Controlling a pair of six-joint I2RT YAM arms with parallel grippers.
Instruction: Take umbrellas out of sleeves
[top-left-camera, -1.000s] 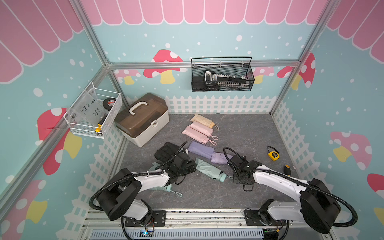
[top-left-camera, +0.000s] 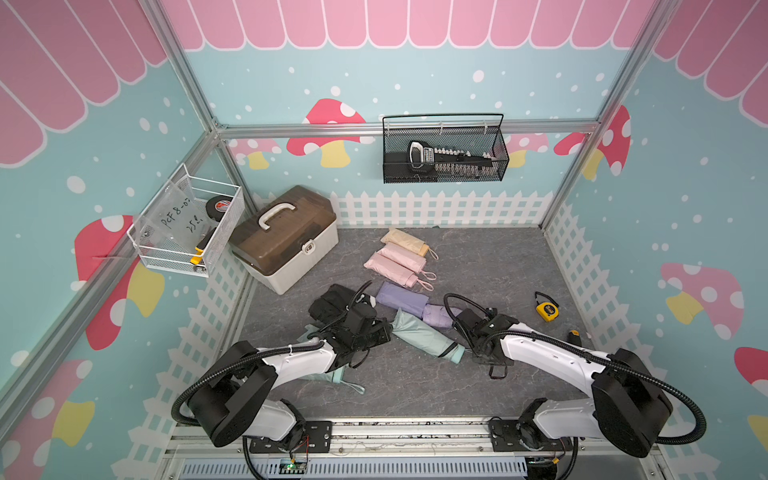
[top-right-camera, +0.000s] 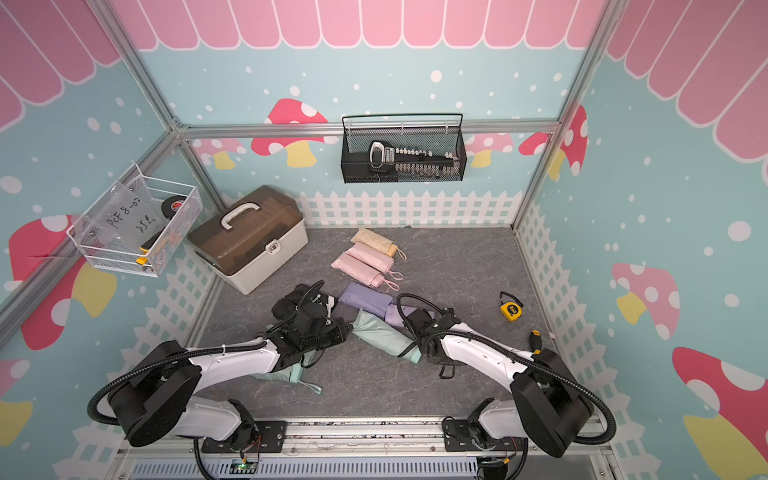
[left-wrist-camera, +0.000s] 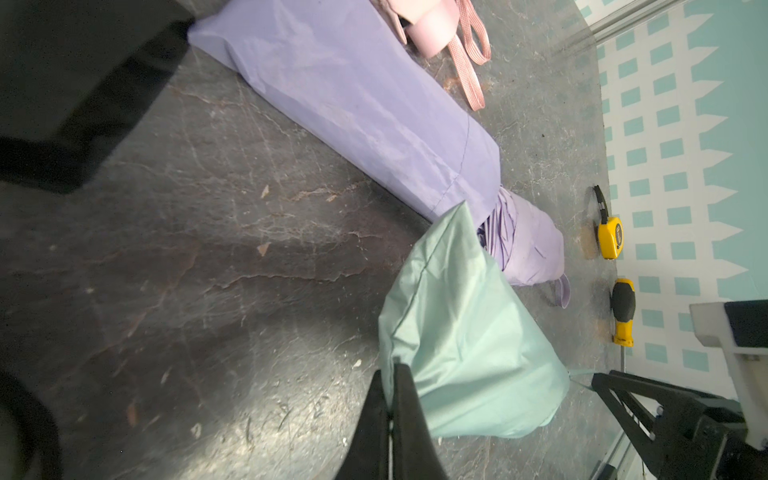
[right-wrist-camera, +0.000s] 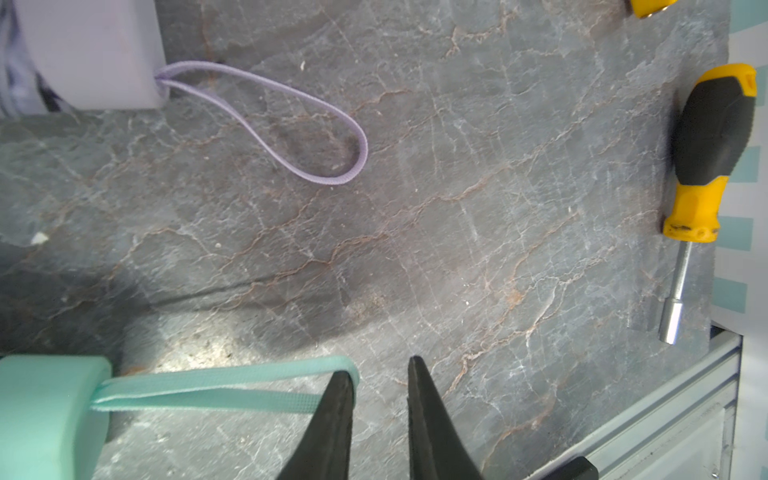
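A mint umbrella sleeve (left-wrist-camera: 472, 344) lies diagonally on the grey table. My left gripper is shut on its near end, the cloth pinched thinly at the tips. At the sleeve's other end, the mint umbrella handle (right-wrist-camera: 56, 416) shows with its wrist strap (right-wrist-camera: 232, 387). That strap loops over one finger (right-wrist-camera: 339, 412) of my right gripper, whose fingers stand apart. A dark band shows between handle and sleeve in the top left view. Just behind, a purple sleeve (top-left-camera: 402, 300) has its purple umbrella (top-left-camera: 438, 315) partly out.
Two pink umbrellas (top-left-camera: 395, 263) and a yellow one (top-left-camera: 408, 241) lie farther back. Another mint umbrella (top-left-camera: 328, 375) is partly under my left arm. A black item (top-left-camera: 332, 304) and toolbox (top-left-camera: 284, 240) stand left; a tape measure (top-left-camera: 547, 309) and screwdriver (right-wrist-camera: 708, 152) lie right.
The mint umbrella's handle end has shifted right, away from my left gripper, and a dark band shows more clearly. My right arm has moved slightly; the left gripper stays nearly still.
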